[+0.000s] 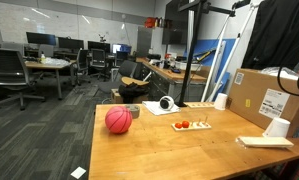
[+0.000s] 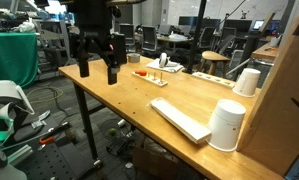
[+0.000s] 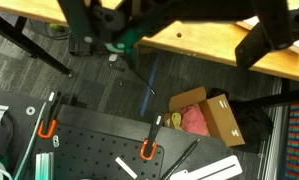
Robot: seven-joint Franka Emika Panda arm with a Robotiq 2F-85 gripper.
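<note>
My gripper (image 2: pixel 99 71) hangs over the table's near edge in exterior view 2, its two dark fingers apart with nothing between them. In the wrist view, the fingers (image 3: pixel 272 38) also stand wide apart at the top, above the wooden edge and the floor. A wooden peg board (image 1: pixel 192 125) with red balls lies on the table (image 1: pixel 149 157). Left of it rests a large pinkish-red ball (image 1: pixel 118 119). At the right are a flat white board (image 2: pixel 180 120) and an upside-down white cup (image 2: pixel 226 125), both clear of the gripper.
A big cardboard box (image 1: pixel 263 97) stands along the right side. Farther back are another white cup (image 2: pixel 247 81) and a white ring-like object (image 1: pixel 167 103). Below the edge, the wrist view shows an open carton (image 3: pixel 207 119) and tools on a cart. The middle tabletop is bare.
</note>
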